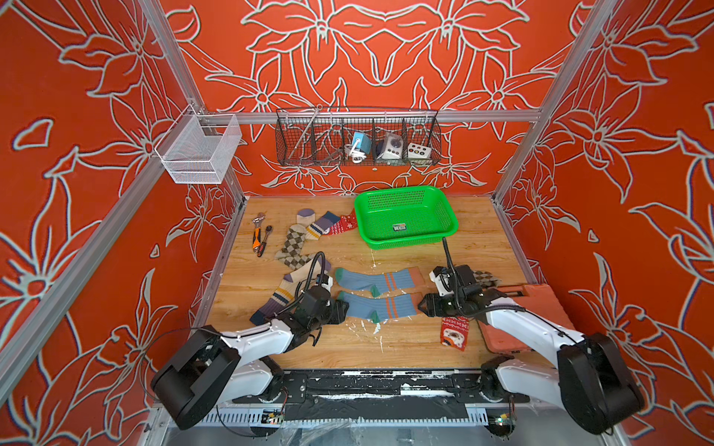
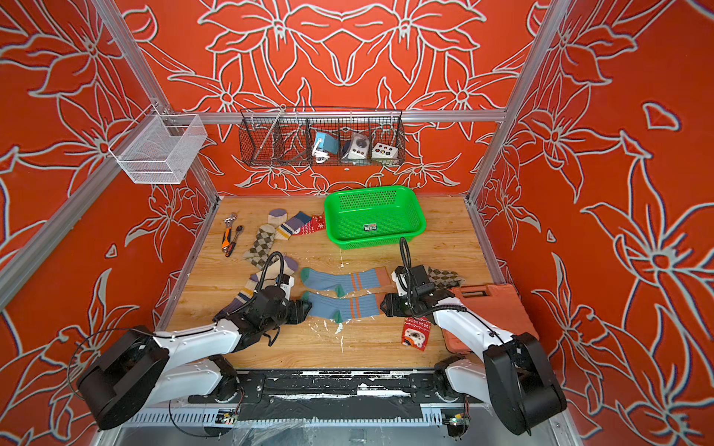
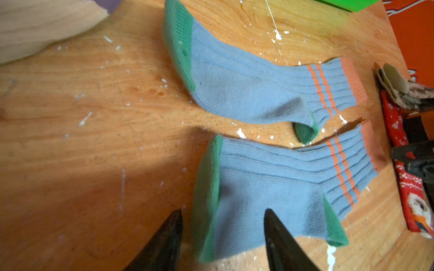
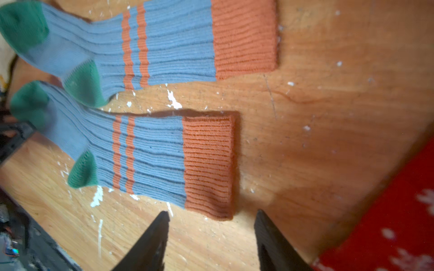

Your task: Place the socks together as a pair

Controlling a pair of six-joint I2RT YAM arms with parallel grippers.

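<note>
Two matching blue socks with green heels and toes, orange stripes and orange cuffs lie flat, one above the other: the upper (image 1: 379, 278) and the lower (image 1: 383, 304), apart. My left gripper hovers at the lower sock's toe end (image 3: 262, 203), fingers parted, nothing visibly held. My right gripper is just off that sock's orange cuff (image 4: 208, 162), fingers also parted and empty.
A green basket (image 1: 405, 238) stands at the back. Other socks (image 1: 293, 238) and tools (image 1: 260, 238) lie on the left. A red sock (image 1: 453, 334) and an orange case (image 1: 524, 319) lie on the right.
</note>
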